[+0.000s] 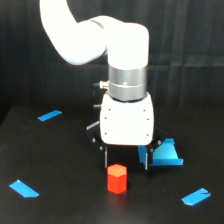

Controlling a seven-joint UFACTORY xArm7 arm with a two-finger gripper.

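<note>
A red block stands on the black table in the lower middle of the camera view. Behind and above it, my white gripper points down with its two thin fingers spread apart and nothing visible between them. The fingertips look clear of the block, and the gripper sits slightly to its right. How high they are above the table I cannot tell.
Blue tape frames a paler blue patch right of the gripper, which partly covers it. Separate tape strips lie at the back left, front left and front right. Bare table surrounds the block.
</note>
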